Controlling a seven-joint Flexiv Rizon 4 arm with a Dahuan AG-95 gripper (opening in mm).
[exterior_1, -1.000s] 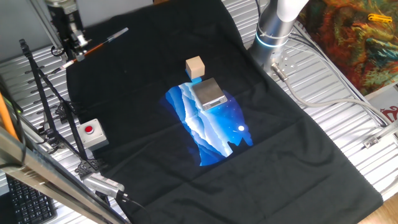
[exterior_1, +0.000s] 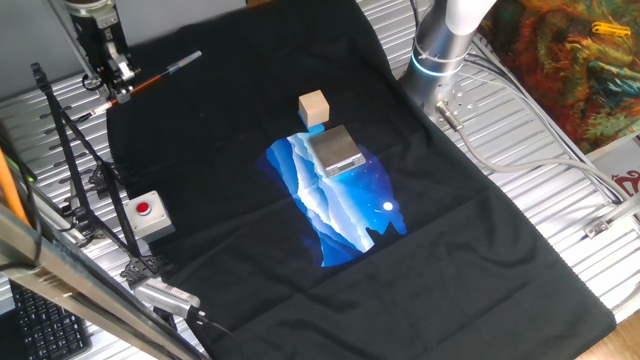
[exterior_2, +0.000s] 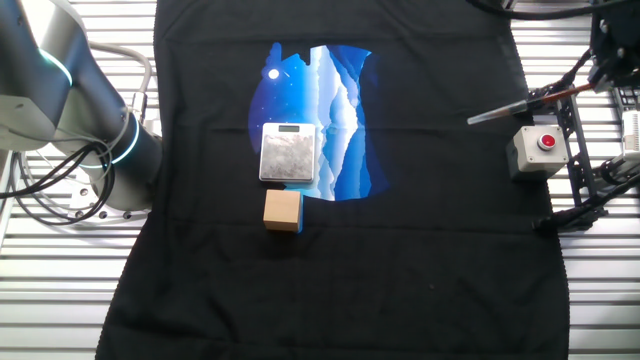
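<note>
At the upper left of exterior view 1, my gripper (exterior_1: 122, 93) is shut on a slender brush-like stick (exterior_1: 148, 82). The stick has an orange-brown shaft and a greyish end (exterior_1: 186, 60) that points out over the black cloth. From exterior view 2, the same stick (exterior_2: 500, 111) reaches in from the right edge, where the gripper (exterior_2: 598, 82) is partly cut off. Far from the gripper, near the middle of the cloth, are a small silver scale (exterior_1: 337, 149) and a tan wooden block (exterior_1: 314, 107). The fingertips' exact contact is too small to make out.
Beneath the scale is a blue-and-white mountain picture (exterior_1: 318, 205). A grey box with a red button (exterior_1: 144, 210) stands at the cloth's left edge, beside a black frame (exterior_1: 75, 150). Much of the black cloth (exterior_1: 440, 270) is bare.
Over the last second my gripper and the stick have shifted slightly left and down in exterior view 1. The scale, block and picture have not moved.
</note>
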